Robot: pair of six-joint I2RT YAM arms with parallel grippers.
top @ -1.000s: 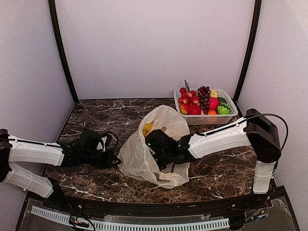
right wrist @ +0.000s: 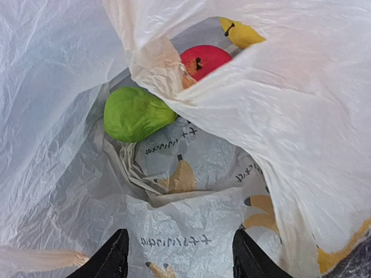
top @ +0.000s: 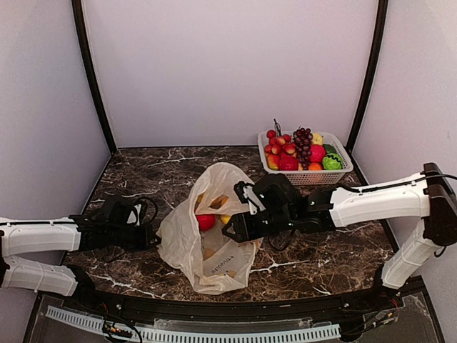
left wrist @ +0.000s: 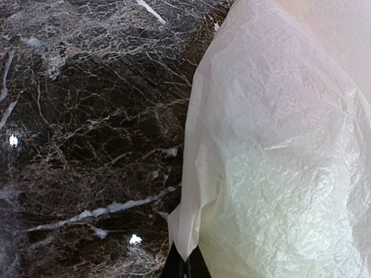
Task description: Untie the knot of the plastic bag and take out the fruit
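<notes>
The white plastic bag (top: 178,243) lies open on the marble table, with a red fruit (top: 206,221) visible inside. In the right wrist view it holds a green pear (right wrist: 133,114), a red fruit (right wrist: 206,58) and a yellow fruit (right wrist: 242,35). My left gripper is shut on the bag's edge at its left side. My right gripper is open above the bag's mouth, its fingers apart with nothing between them.
A white basket (top: 300,181) full of assorted fruit stands at the back right. The table (top: 150,171) is clear at the back left and around the bag's front.
My left gripper and the bag have moved leftward. My right gripper has pulled back up from inside the bag, uncovering the red fruit in the top view.
</notes>
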